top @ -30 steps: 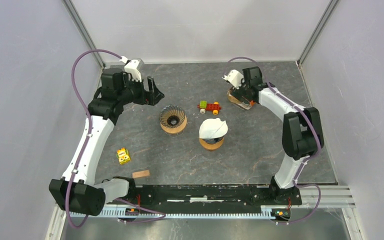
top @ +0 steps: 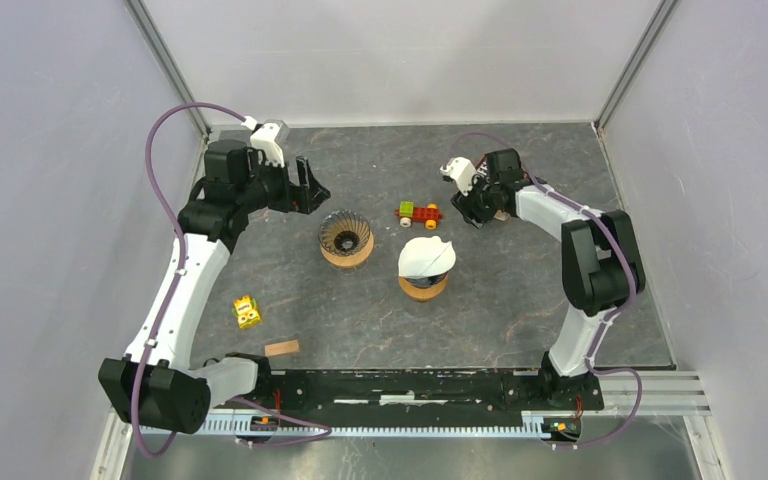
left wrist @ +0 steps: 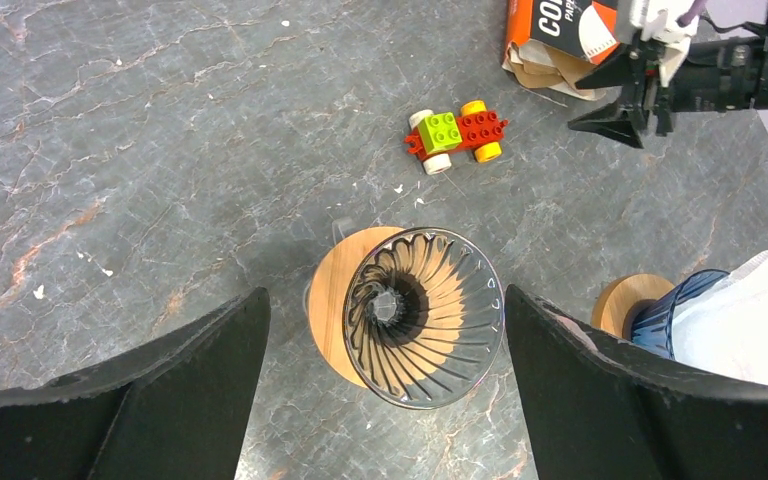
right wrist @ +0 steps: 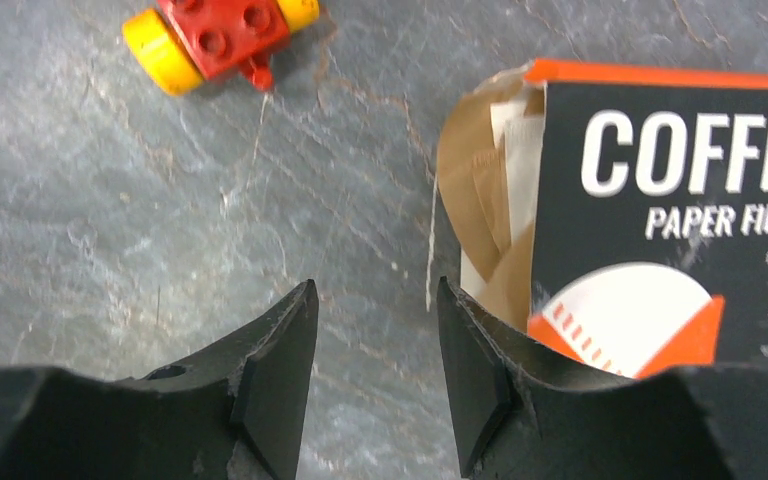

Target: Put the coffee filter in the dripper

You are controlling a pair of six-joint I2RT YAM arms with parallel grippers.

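My left gripper (top: pixel 307 191) hangs open above and behind the glass dripper (top: pixel 345 235), whose ribbed cone sits on a wooden collar, empty, in the left wrist view (left wrist: pixel 422 320). My right gripper stands part open beside the open end of the coffee filter box (right wrist: pixel 660 220), where brown and white paper shows; nothing is visible between its fingers. A white filter (top: pixel 426 254) rests atop a second dripper on a wooden base (top: pixel 422 290) in the middle right.
A toy car (top: pixel 418 214) lies between the drippers and the box. A yellow toy (top: pixel 247 311) and a wooden strip (top: pixel 282 347) lie front left. Grey table is clear at the back left and front right.
My right gripper has shifted left and toward the front, off the top of the filter box's open end. The left arm is nearly unchanged.
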